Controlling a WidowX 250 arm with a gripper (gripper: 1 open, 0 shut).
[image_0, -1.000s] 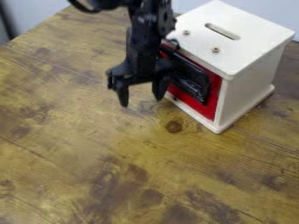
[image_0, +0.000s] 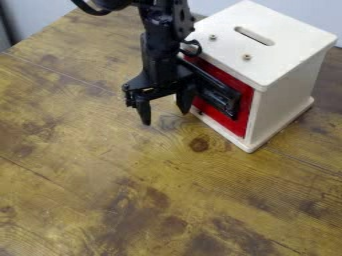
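Note:
A white wooden box (image_0: 278, 77) with a slot and screws on top stands at the right, with a red front panel (image_0: 234, 123) holding a black door-like piece (image_0: 225, 98). My black gripper (image_0: 163, 106) is just left of that front, low over the table, its two fingers spread open with nothing seen between them. Part of the red front is hidden by the arm, which comes down from the top.
The wooden table (image_0: 80, 180) is clear to the left and in front of the box. A pale wall shows at the top left corner.
The gripper has shifted slightly beside the box front. The box has not visibly moved.

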